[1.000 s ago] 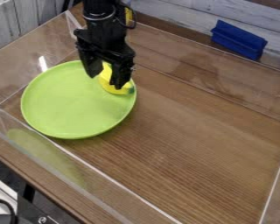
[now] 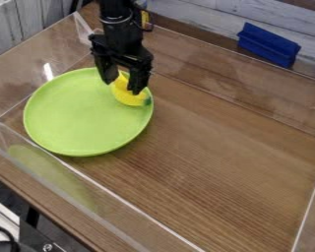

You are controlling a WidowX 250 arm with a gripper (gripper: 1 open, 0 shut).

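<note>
My black gripper (image 2: 122, 71) reaches down from the top of the view over a yellow object (image 2: 130, 94), open, with its fingers around or just above the object's upper part. The yellow object, with a small green tip at its right, lies on the right side of a green plate (image 2: 75, 123). Whether the fingers touch it is unclear.
A blue object (image 2: 268, 44) sits at the back right by the white slatted wall. Something yellow shows behind the arm at the top. The wooden table (image 2: 213, 157) is clear on the right. A clear edge runs along the lower left.
The gripper has shifted slightly and changed its pose a little over the yellow object. The plate and the objects look unmoved.
</note>
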